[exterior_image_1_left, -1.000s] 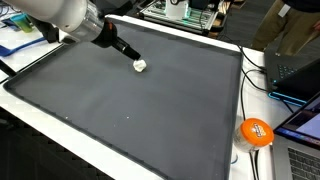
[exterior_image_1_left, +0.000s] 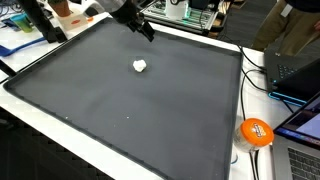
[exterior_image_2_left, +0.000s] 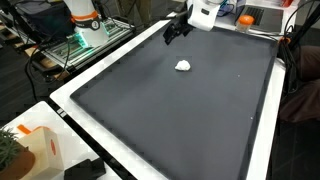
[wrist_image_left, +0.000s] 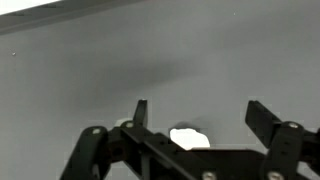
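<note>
A small white object (exterior_image_1_left: 139, 65) lies on the dark grey board (exterior_image_1_left: 170, 110), toward its far side in exterior view 1. From the other side, exterior view 2 has the same white object (exterior_image_2_left: 182, 66) on the bare surface. My gripper (exterior_image_1_left: 146, 32) is over the board's edge, beyond the object and apart from it. In the wrist view the gripper is open, its dark fingers (wrist_image_left: 140, 116) spread wide. The white object (wrist_image_left: 190, 138) appears low in that view, partly hidden by the gripper's body. Nothing is held.
Most of the board is clear. An orange-topped container (exterior_image_1_left: 254, 133), cables and a laptop (exterior_image_1_left: 291, 78) are to the right in exterior view 1. A cream-and-orange box stands at the lower left of exterior view 2.
In exterior view 1 my arm has swung up and to the right, away over the board's far edge and past the white object. The white object has stayed where it was.
</note>
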